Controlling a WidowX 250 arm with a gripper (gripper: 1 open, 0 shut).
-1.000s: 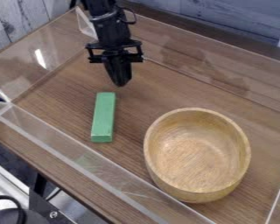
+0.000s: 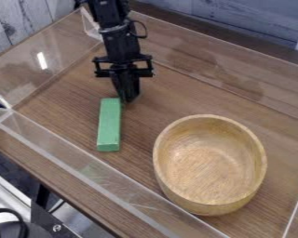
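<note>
My gripper (image 2: 129, 91) is low over the table at the upper middle, its dark arm reaching in from the top. It looks shut, with nothing visible between its fingers, though the tips are small and dark. Just below and left of it lies a long green block (image 2: 109, 125), lengthwise toward the viewer. A large round wooden bowl (image 2: 208, 163) sits to the lower right.
The brown wooden tabletop (image 2: 220, 79) is clear at the right and left of the block. Clear edging runs along the lower left, with black cables beyond it at the bottom left corner.
Over the last second my gripper has moved down in the view, closer to the green block's far end. The block and bowl have not visibly moved.
</note>
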